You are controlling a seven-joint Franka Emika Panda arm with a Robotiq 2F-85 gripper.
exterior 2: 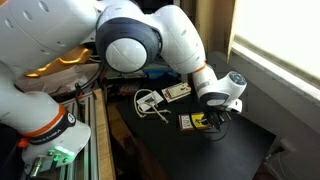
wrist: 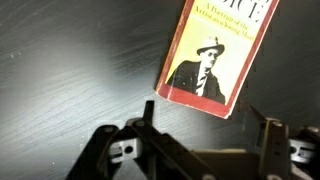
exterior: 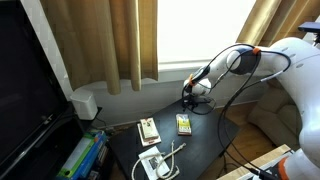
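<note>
A yellow book with a red border (wrist: pixel 215 50) lies flat on the dark table, a man in a hat printed on its cover; in exterior view 1 the same book (exterior: pixel 183 124) is at mid-table. My gripper is open, its fingers apart, with only bare table and the book's lower edge showing between them. In exterior view 1 the gripper (exterior: pixel 187 101) appears just beyond the book on the window side. From the other side, the arm's end partly covers the book (exterior 2: pixel 187 123), and the fingertips are hard to make out.
Another book (exterior: pixel 149 131) lies to the left of the yellow one. A white power strip (exterior: pixel 155 165) with a looping cord is nearer the front. Black cables hang along the arm. The table (exterior 2: pixel 250 150) is clear on the right in exterior view 2.
</note>
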